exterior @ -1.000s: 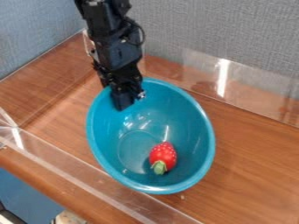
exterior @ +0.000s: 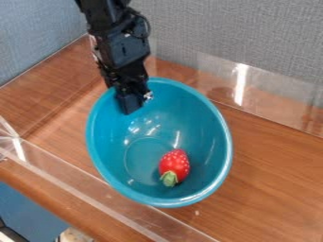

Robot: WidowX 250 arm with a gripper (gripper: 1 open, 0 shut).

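Note:
A black gripper (exterior: 131, 95) reaches down from the top of the view to the back left rim of a large blue bowl (exterior: 128, 161), its tip at the rim. Whether its fingers are closed on the rim is hard to tell. A red strawberry (exterior: 175, 165) with a green top lies inside the bowl, right of its middle.
The bowl stands on a wooden surface (exterior: 265, 189) with clear room to the right and at the left. Transparent low walls (exterior: 252, 90) run along the back and front left. Grey padded walls stand behind.
Over the last second the gripper and bowl have shifted slightly left.

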